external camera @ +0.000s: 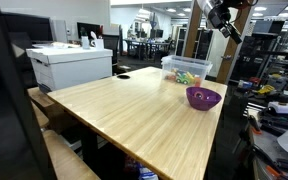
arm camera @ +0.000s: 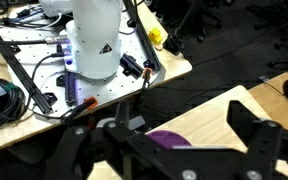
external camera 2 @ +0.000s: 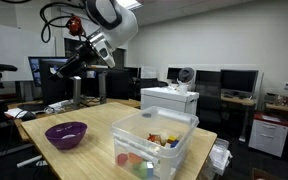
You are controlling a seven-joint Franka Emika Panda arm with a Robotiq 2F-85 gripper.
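My gripper stands open, its two dark fingers (arm camera: 259,135) well apart, with nothing seen between their tips. In exterior view 1 the arm hangs at the upper right, with the gripper (external camera: 237,38) high above the table. A purple bowl (external camera: 204,98) rests on the table below it, near the right edge. Something small shows inside the bowl. Exterior view 2 has the same bowl (external camera 2: 66,135) at the left, clear of the gripper. Only part of the bowl (arm camera: 169,138) is visible in the wrist view, the left finger covering some of it.
A clear plastic bin (external camera 2: 156,125) with several colourful items stands on the table beside the bowl. Much of the wooden tabletop (external camera: 134,105) is bare. A white cabinet (external camera: 74,70) stands behind the table. Cables lie around the arm's base (arm camera: 94,45).
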